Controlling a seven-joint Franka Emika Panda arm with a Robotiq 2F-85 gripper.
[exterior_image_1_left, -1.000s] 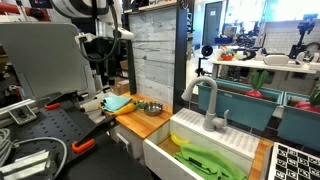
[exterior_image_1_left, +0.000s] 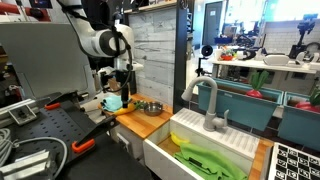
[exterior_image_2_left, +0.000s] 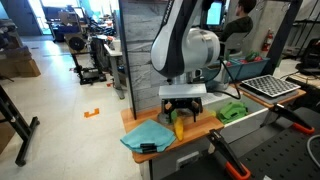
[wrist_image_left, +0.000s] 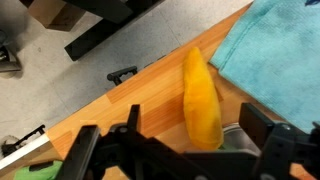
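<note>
An orange-yellow, carrot-like object (wrist_image_left: 202, 105) lies lengthwise on the wooden counter in the wrist view, framed between the open fingers of my gripper. Its lower end is beside a metal bowl (wrist_image_left: 238, 138), partly hidden by the gripper. In exterior view 2 the same orange object (exterior_image_2_left: 179, 128) shows below the gripper (exterior_image_2_left: 182, 101), near a blue cloth (exterior_image_2_left: 148, 136). Nothing is held between the fingers. The cloth (wrist_image_left: 275, 65) spreads to the right of the orange object in the wrist view.
A white sink (exterior_image_1_left: 190, 165) holding a long green object (exterior_image_1_left: 210, 160) adjoins the counter, with a faucet (exterior_image_1_left: 209, 100) behind it. A grey wall panel (exterior_image_1_left: 160, 50) stands behind the counter. Blue bins (exterior_image_1_left: 245, 104) line the back.
Over the last second my arm has come down and to the right in exterior view 1, toward the counter area with the cloth and orange object. The objects look unmoved.
</note>
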